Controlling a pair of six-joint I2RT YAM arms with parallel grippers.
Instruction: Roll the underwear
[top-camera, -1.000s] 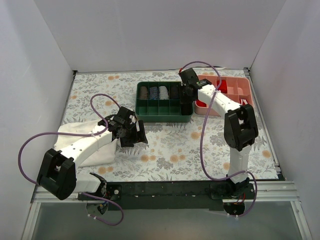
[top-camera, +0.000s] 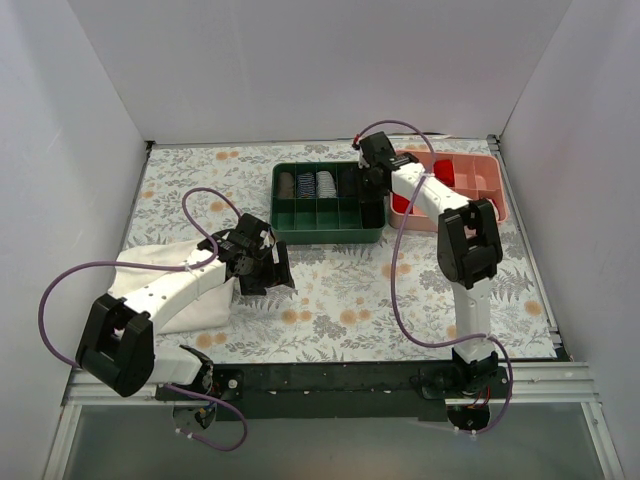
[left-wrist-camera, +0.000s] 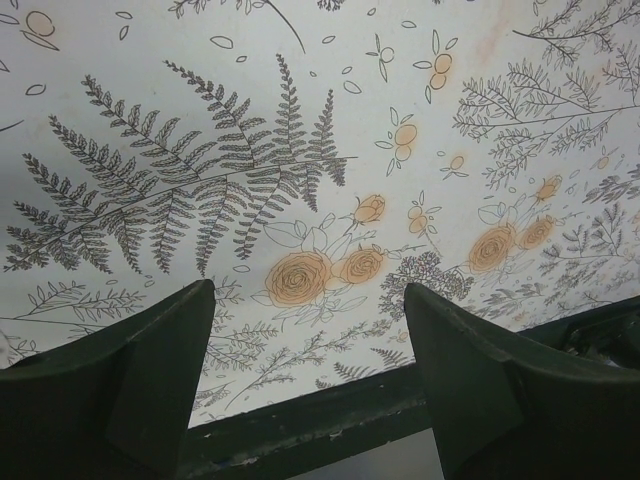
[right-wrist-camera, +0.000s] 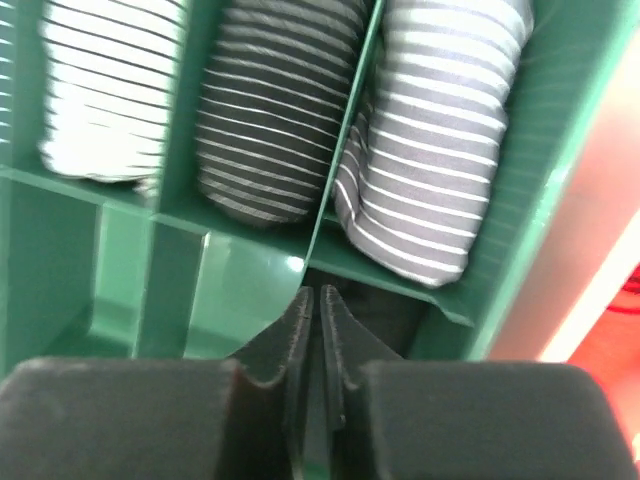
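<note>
In the right wrist view, a grey roll with white stripes (right-wrist-camera: 435, 130) sits in the end compartment of the green organizer (top-camera: 327, 237). A dark striped roll (right-wrist-camera: 270, 110) and a white striped roll (right-wrist-camera: 110, 85) fill compartments beside it. My right gripper is just short of the grey roll, over the front row. Its fingertips stand close together with a narrow gap and nothing visible between them. My left gripper (top-camera: 287, 268) waits over bare cloth, its fingers (left-wrist-camera: 175, 335) wide apart and empty.
A pink organizer (top-camera: 462, 157) with red items adjoins the green one on the right. White cloth (top-camera: 200, 312) lies at the far left, partly under my left arm. Between the organizers and the front edge, the floral tablecloth (top-camera: 345, 300) is largely clear.
My right arm has shifted slightly left over the green organizer's right end. The left arm stays where it was, and the organizers have not noticeably moved.
</note>
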